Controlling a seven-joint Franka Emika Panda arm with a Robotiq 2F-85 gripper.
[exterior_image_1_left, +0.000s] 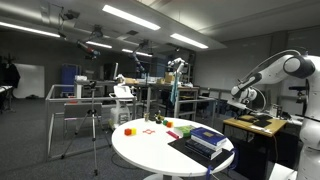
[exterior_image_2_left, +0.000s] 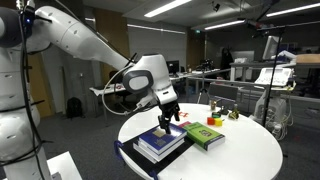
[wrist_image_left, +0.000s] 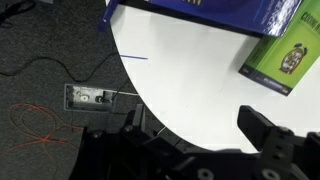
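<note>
My gripper hangs over the table's edge in the wrist view, its black fingers wide apart with only white tabletop and floor showing between them. A blue book crosses the top of that view, and a green book with a clock picture lies to its right. Neither touches the fingers. From the second exterior view, the blue book appears atop a stack, the green book beside it, and the white arm in front of them. The gripper shows small at the right in the first exterior view.
The round white table carries a black mat under the books. Small coloured blocks sit across the table, with bare tabletop around them. A floor socket box and loose cables lie below the table edge.
</note>
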